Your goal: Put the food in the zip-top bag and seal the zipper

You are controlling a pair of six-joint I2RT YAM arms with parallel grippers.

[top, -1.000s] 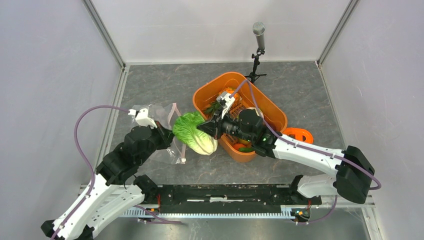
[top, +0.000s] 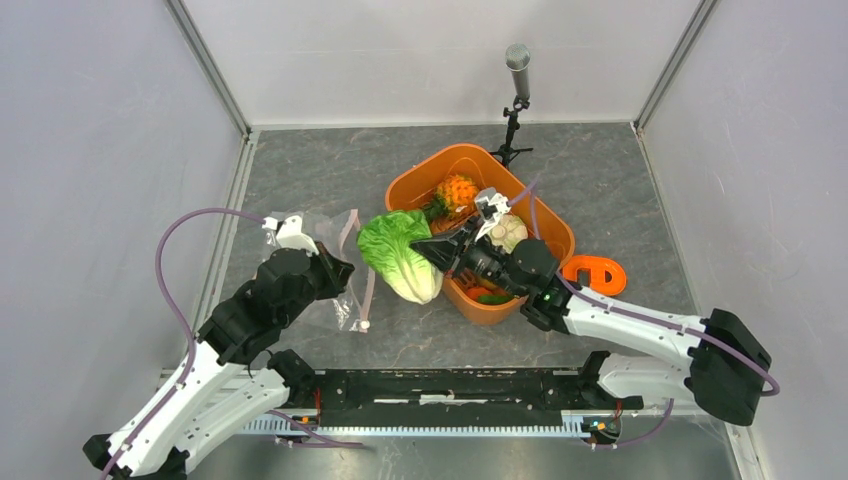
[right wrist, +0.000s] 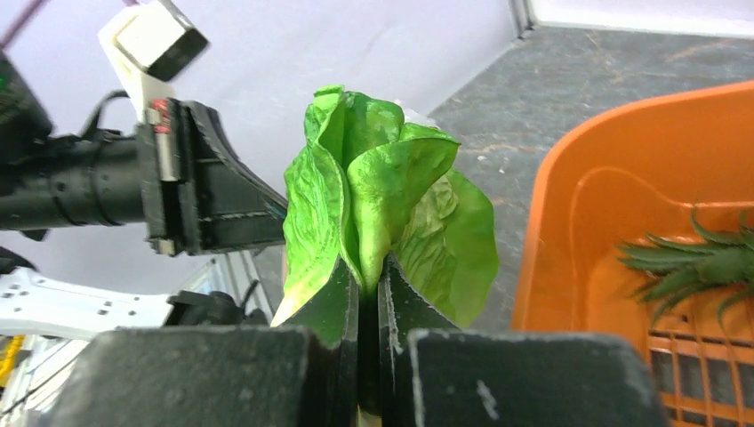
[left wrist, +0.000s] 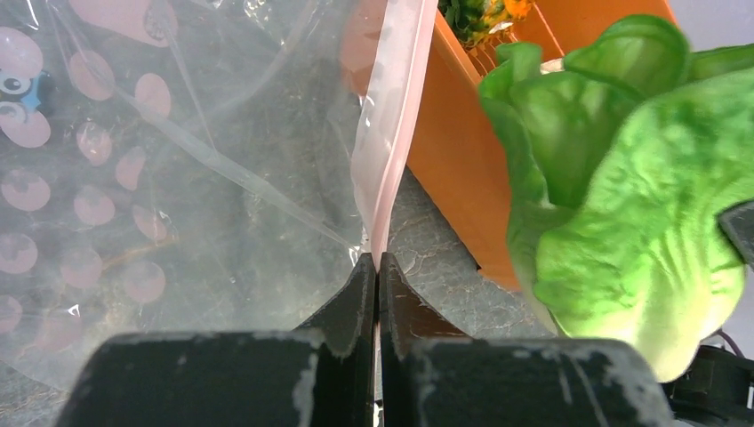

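The clear zip top bag point(top: 350, 290) lies on the table left of centre, its pinkish zipper edge point(left wrist: 400, 133) running up from my left gripper. That gripper is shut on the edge of the bag. A leafy green lettuce point(top: 402, 258) hangs from my right gripper, which is shut on its leaves. In the top view the lettuce is just right of the bag's mouth, outside the bag, over the orange basket's left rim. Through the left wrist view, the lettuce point(left wrist: 622, 196) appears apart from the bag.
The orange basket point(top: 560, 235) holds a pineapple point(top: 458, 190), a cauliflower point(top: 508, 233) and other produce. An orange ring-like object point(top: 606, 275) lies right of it. Behind stands a small microphone on a stand point(top: 512, 130). Table at the back left is clear.
The right gripper and the lettuce have shifted slightly right, away from the left gripper, and the lettuce has turned a little. The left arm has barely moved.
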